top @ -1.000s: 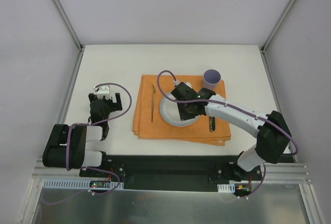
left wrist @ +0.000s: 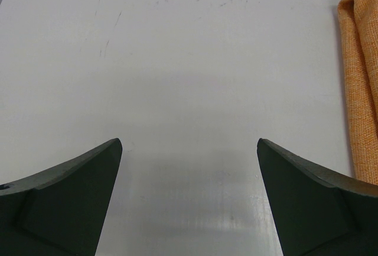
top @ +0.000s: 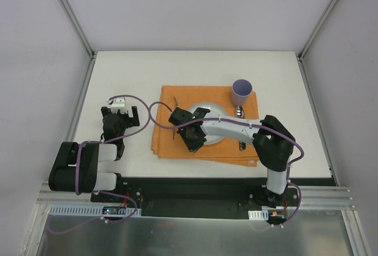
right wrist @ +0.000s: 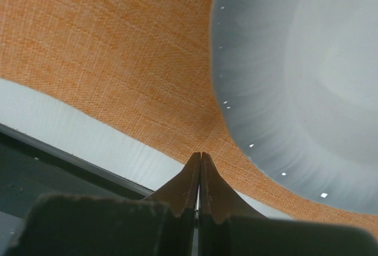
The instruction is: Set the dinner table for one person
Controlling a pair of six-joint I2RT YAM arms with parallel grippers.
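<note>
An orange placemat lies on the white table, with a pale plate at its middle. Left of the plate lies a thin fork, partly behind the right arm. A spoon rests to the plate's right, and a purple cup stands at the mat's upper right corner. Over the plate's left lower side is my right gripper, shut with nothing visible between its fingertips. My left gripper hangs over bare table left of the mat; its fingers are wide apart and empty.
Bare white table surrounds the mat at the back and left. The dark front edge of the table runs close below the right gripper. The right arm spans the mat's right half, covering part of the plate.
My right gripper has moved left across the plate toward the fork side, and also down and toward the front. The left arm, plate and cup have stayed put.
</note>
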